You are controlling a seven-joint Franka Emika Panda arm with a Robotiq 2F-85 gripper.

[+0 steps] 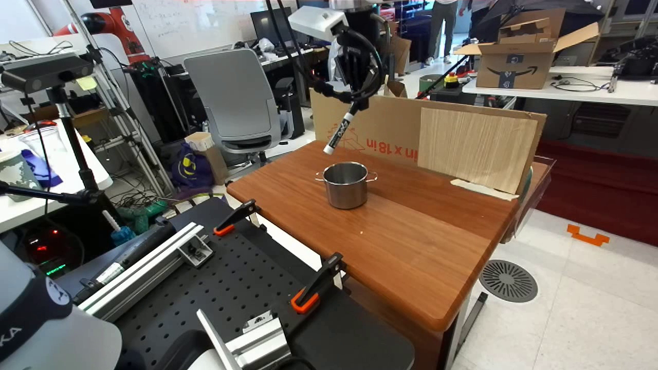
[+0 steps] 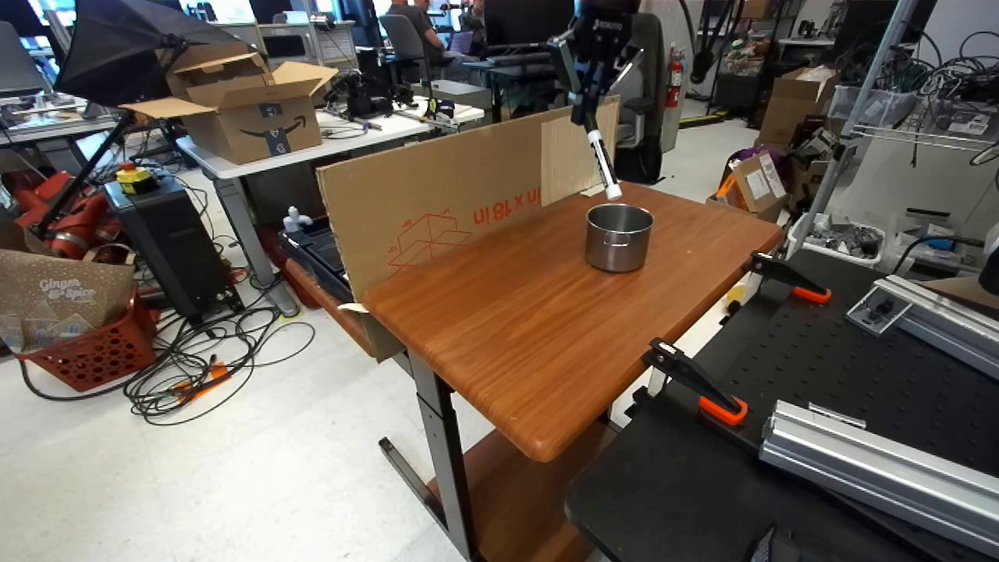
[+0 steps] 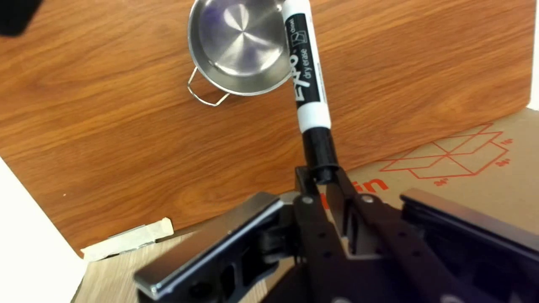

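Note:
A white Expo dry-erase marker point(image 1: 340, 132) with a black cap hangs tilted from my gripper, which is shut on the cap end. Its free white end points down and stays clear above the steel pot. That pot point(image 1: 346, 186) stands upright on the brown table, a thin wire handle on each side. From the wrist view, the marker point(image 3: 306, 65) overlaps the edge of the pot point(image 3: 242, 40), and the visible part of the pot's inside is empty. In the second exterior view the marker point(image 2: 604, 167) is just above the pot point(image 2: 618, 239).
A cardboard sheet point(image 2: 431, 206) stands along the table's back edge, with a wood-grain panel point(image 1: 478, 148) against it. Black clamps point(image 1: 317, 283) with orange pads grip the black perforated board in front of the table. The rest of the tabletop point(image 1: 407, 240) is bare.

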